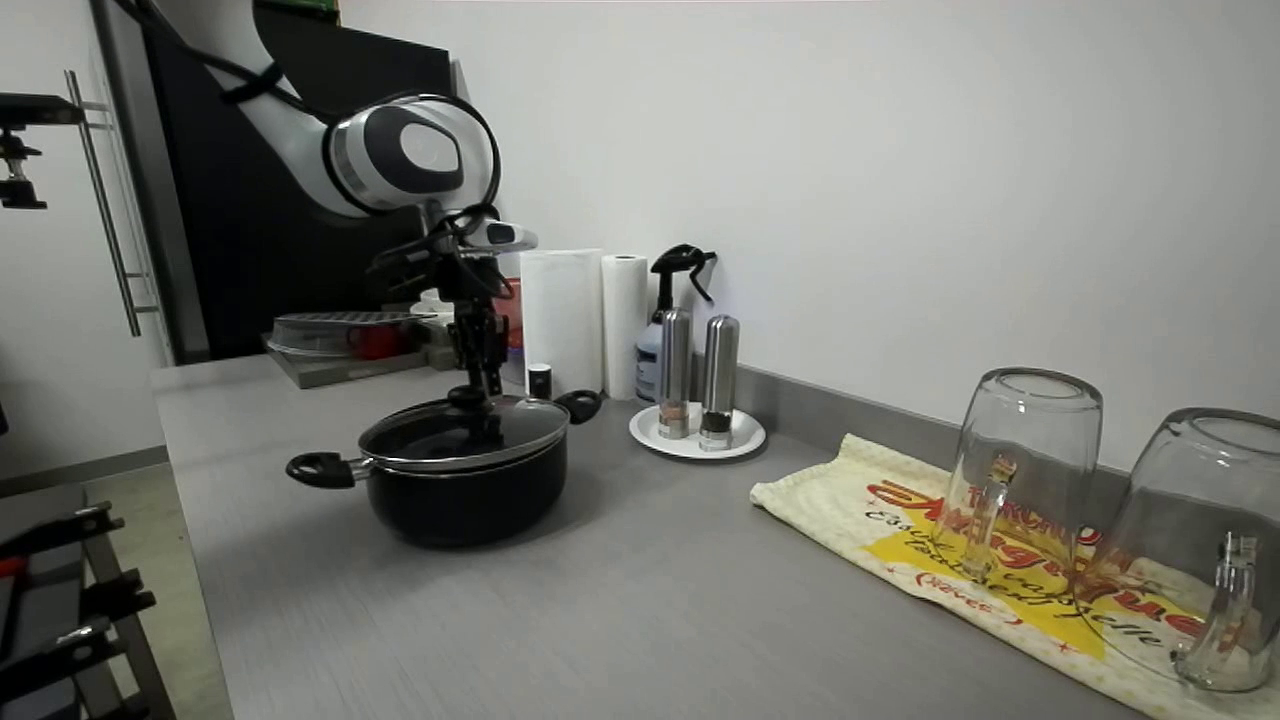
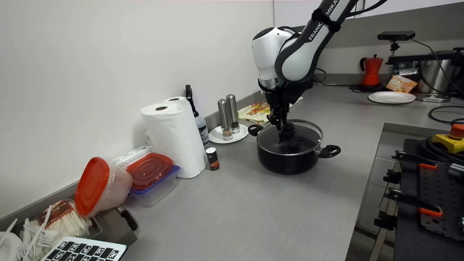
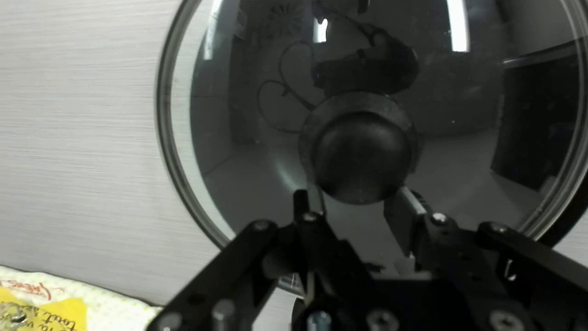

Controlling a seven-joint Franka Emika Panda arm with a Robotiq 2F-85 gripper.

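A black pot (image 1: 468,498) with two side handles stands on the grey counter, its glass lid (image 3: 248,165) resting on top. At the lid's centre rises a round black knob (image 3: 361,157). My gripper points down at the lid, its fingers part open and apart. In the wrist view one fingertip (image 3: 314,201) lies at the knob's left edge and the other (image 3: 410,201) near its lower right edge. From outside, the fingers overlap the knob (image 2: 287,129), so whether they touch it cannot be told.
Behind the pot, a white plate (image 1: 749,442) carries two metal mills. A small spice jar (image 2: 212,158) and paper towel rolls (image 2: 172,135) stand by the wall. Two upturned glass mugs (image 1: 1020,468) rest on a cloth (image 1: 828,492). The counter before the pot is clear.
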